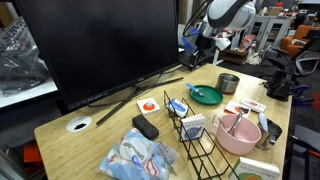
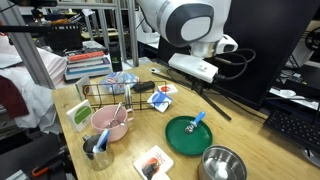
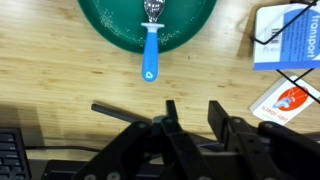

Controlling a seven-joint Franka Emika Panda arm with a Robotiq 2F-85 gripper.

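Observation:
A blue-handled utensil (image 3: 150, 55) with a metal head lies on the green plate (image 3: 115, 25), its handle sticking out over the rim. The plate (image 2: 184, 140) rests on the wooden table, with the blue handle (image 2: 198, 118) along its far edge. In the wrist view my gripper has its two dark fingers apart, bare table showing between them. It hangs above the table beside the plate, clear of the utensil. The white arm (image 1: 222, 22) reaches in from the far side in exterior view 1.
A metal pot (image 2: 224, 165) stands close to the plate. A pink bowl (image 2: 112, 122) and a black wire rack (image 2: 100, 98) occupy the other side. A blue and white box (image 3: 285, 38) and a card (image 3: 284, 98) lie nearby. Beyond rises a large black screen (image 1: 110, 50).

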